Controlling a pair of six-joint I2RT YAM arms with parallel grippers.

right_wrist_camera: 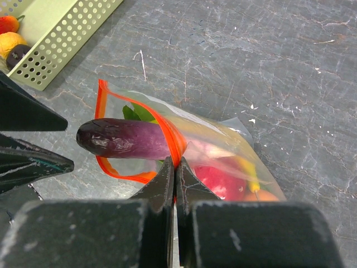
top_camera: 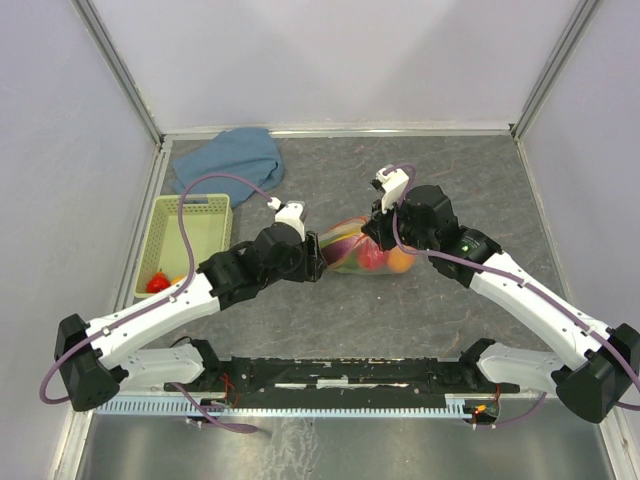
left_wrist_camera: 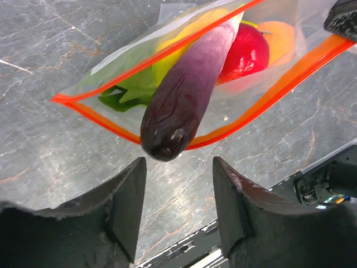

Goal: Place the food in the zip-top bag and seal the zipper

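The clear zip top bag (left_wrist_camera: 223, 114), with an orange zipper edge, lies with its mouth spread toward my left gripper. An eggplant (left_wrist_camera: 184, 92) sticks out of the mouth, its dark end outside the rim. Deeper inside are a red fruit (left_wrist_camera: 245, 54), an orange fruit (left_wrist_camera: 277, 42), something yellow (left_wrist_camera: 167, 61) and green leaves (left_wrist_camera: 134, 92). My left fingers stand apart just short of the eggplant's end, nothing between them. My right gripper is shut on the bag's orange-edged rim.
A pale green basket (right_wrist_camera: 67, 44) at the left holds a red food (right_wrist_camera: 8, 24), a yellow one (right_wrist_camera: 11, 42) and a dark purple one (right_wrist_camera: 18, 56). Behind it lies a blue cloth (top_camera: 230, 165). The table right of the bag is clear.
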